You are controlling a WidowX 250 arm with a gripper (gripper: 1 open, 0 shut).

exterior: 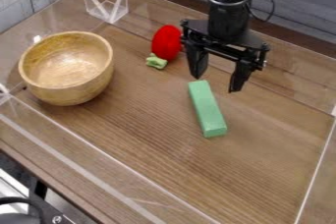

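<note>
My black gripper [219,71] hangs over the wooden table, its two fingers spread wide apart with no object visible between them. Just below and in front of it lies a long green block [206,108]. Behind and left of the gripper is a red object [165,42], with a small light green piece [156,61] beside it.
A large tan bowl [54,68] sits at the left. A clear plastic holder [108,2] stands at the back left by the table's edge. The front and right of the table [262,169] are clear. A black cable lies at the lower left corner.
</note>
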